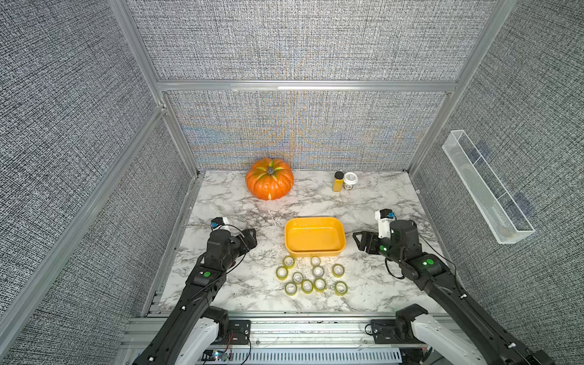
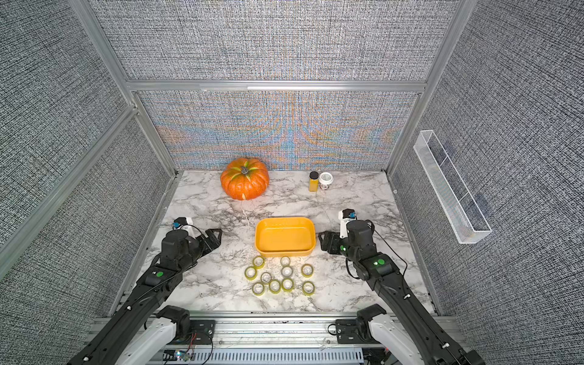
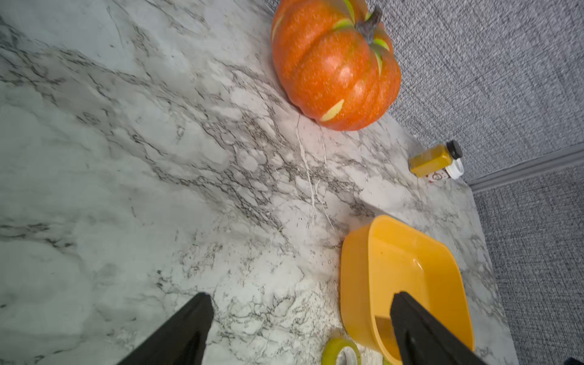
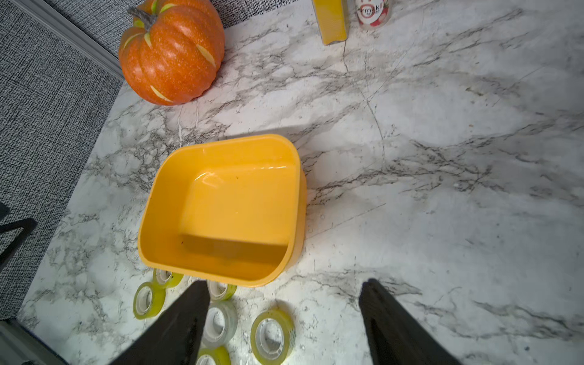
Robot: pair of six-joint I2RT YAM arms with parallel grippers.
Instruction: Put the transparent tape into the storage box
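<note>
The yellow storage box (image 1: 314,237) sits empty mid-table. Several tape rolls, greenish and clear (image 4: 220,322), lie flat in front of it, including one at the near right (image 1: 340,287). My left gripper is open above bare table left of the box, nothing between its fingers. My right gripper is open just right of the box, above the table near the rolls, also holding nothing.
A pumpkin (image 1: 269,179) sits at the back left; a yellow bottle (image 1: 337,182) and white container (image 1: 350,179) stand at the back right. A wire rack (image 2: 452,186) hangs on the right wall. Both table sides have clear space.
</note>
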